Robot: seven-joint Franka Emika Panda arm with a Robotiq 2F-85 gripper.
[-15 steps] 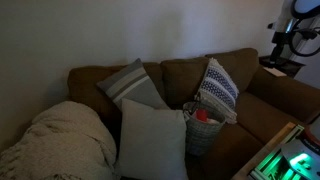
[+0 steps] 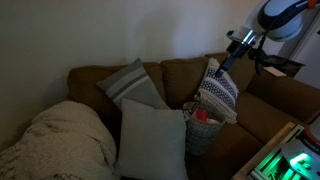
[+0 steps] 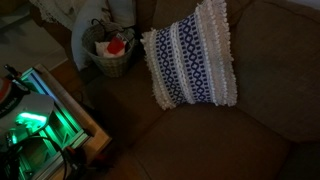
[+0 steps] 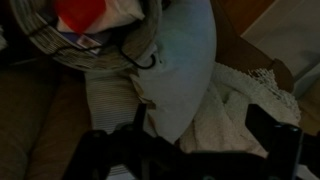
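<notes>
My gripper hangs in the air at the upper right of exterior view 1, in front of the patterned pillow and above the basket. In the wrist view my gripper is open, its dark fingers apart with nothing held between them. A woven basket stands on the sofa, holding a red item and some white things. Its rim and the same red item fill the upper left of the wrist view. The blue-and-white pillow leans against the backrest.
A plain light pillow, a striped grey pillow and a cream blanket lie left of the basket. The brown sofa seat is bare on the right. The green-lit arm base stands on a wooden stand.
The arm has swung from the far right edge leftward and closer to the basket, dropping lower in exterior view 1. Pillows and basket look unmoved.
</notes>
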